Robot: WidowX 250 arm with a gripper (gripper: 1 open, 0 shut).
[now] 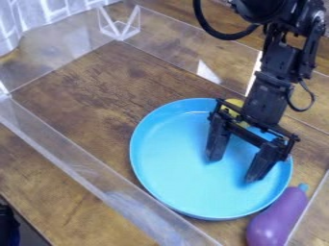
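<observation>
My black gripper [237, 154] reaches down over a blue plate [174, 173], its two fingers spread open with blue plate showing between them. A yellow object [233, 104] is partly hidden behind the gripper at the plate's back edge. A purple eggplant-like object [275, 219] lies just off the plate at the lower right.
The wooden floor [90, 96] is clear to the left of the plate. Clear plastic walls border the area at the left and along the back. Black cables hang from the arm at the top right.
</observation>
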